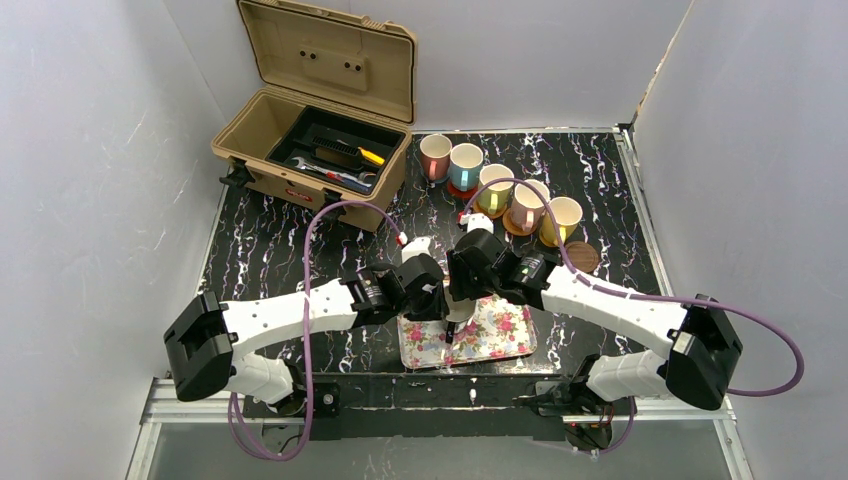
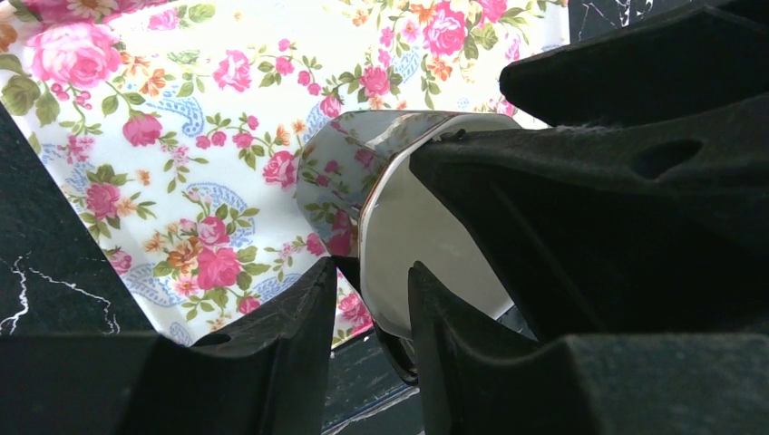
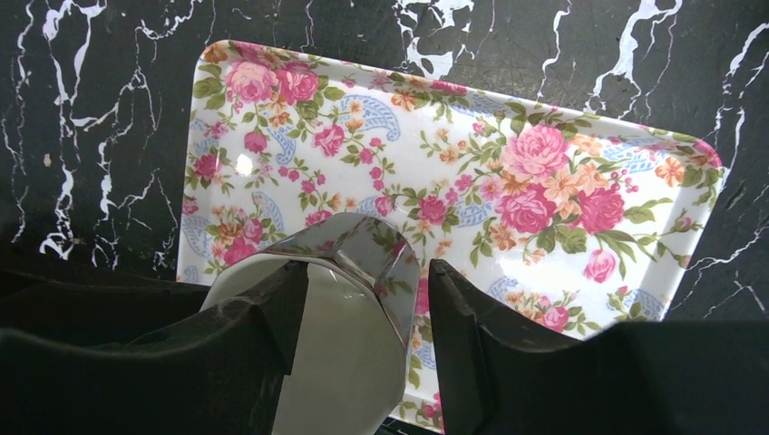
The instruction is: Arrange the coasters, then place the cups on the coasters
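Note:
A mirrored, faceted cup (image 1: 461,309) with a pale inside stands over the floral tray (image 1: 420,352), between my two arms. In the left wrist view the cup (image 2: 435,231) has its rim running between the parted fingers of my left gripper, a dark handle low down. My right gripper straddles the cup's wall in its own view, one finger inside the mouth and the other outside, a gap showing. Firm contact cannot be made out. A bare brown coaster (image 1: 582,257) lies at right on the black table.
Several coloured mugs form a slanting row at the back, among them a yellow mug (image 1: 561,219) near the bare coaster. At back left an open tan toolbox (image 1: 305,190) holds tools. Purple cables arch over both arms. The table's left part is mostly clear.

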